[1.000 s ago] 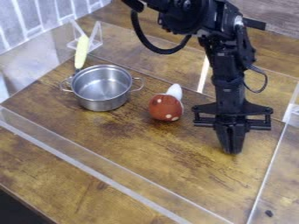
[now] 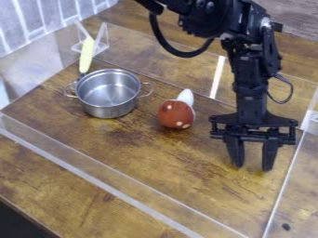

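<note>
My black gripper (image 2: 252, 151) points straight down low over the right side of the wooden table, its fingertips at or close to the surface; it is part open. To its left lie a red-brown round object (image 2: 176, 116) and, just behind that, a small white object (image 2: 185, 98). A steel pot (image 2: 108, 93) with two handles stands further left. A pale yellow elongated object (image 2: 87, 53) is at the back left.
The wooden table (image 2: 125, 186) is clear in the front. A clear rack or edge stands at the back left, and pale strips run along the table at right.
The gripper has come down and slightly toward the front over the last second. The objects on the table have not moved.
</note>
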